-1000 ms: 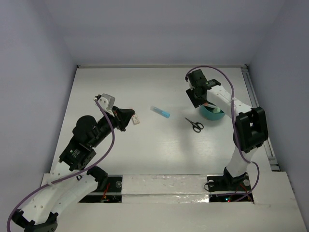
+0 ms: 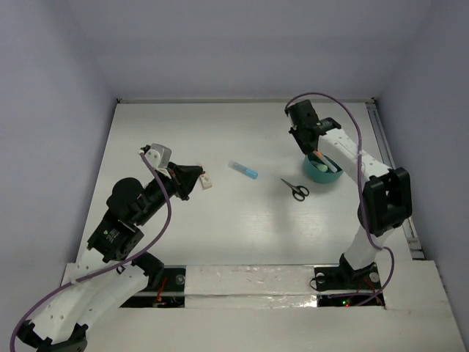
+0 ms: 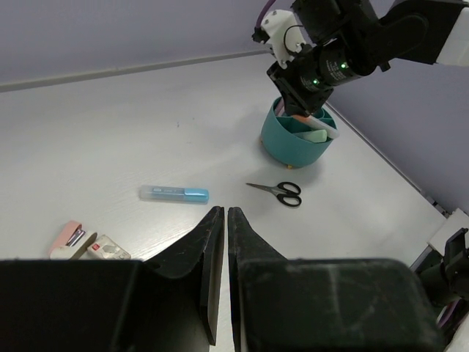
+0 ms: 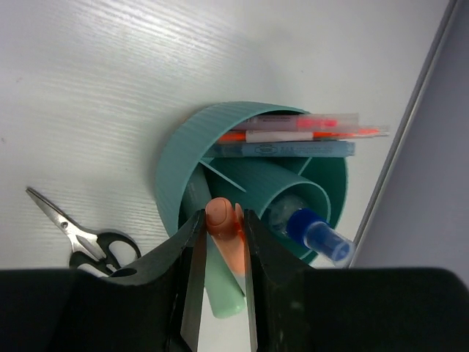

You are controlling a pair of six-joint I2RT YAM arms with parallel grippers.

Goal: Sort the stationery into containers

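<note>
My right gripper is shut on an orange-tipped pen [image 4: 229,238] over the teal divided cup [image 4: 179,169], which holds several pens, a green stick [image 4: 220,286] and a blue-capped bottle [image 4: 315,235]. My left gripper is shut, nothing between its fingers, over the left part of the table. Scissors [image 3: 282,192] lie left of the cup. A blue tube [image 3: 174,193] lies mid-table, with a pink stapler [image 3: 69,240] and a small white block [image 3: 108,248] nearer the left gripper.
The table's back and front middle [image 2: 220,235] are clear. Walls enclose the table, and a rail runs along its right edge beside the cup.
My right gripper has risen slightly and shifted toward the back right with the orange-tipped pen. The left arm has barely moved, and the loose items are unchanged.
</note>
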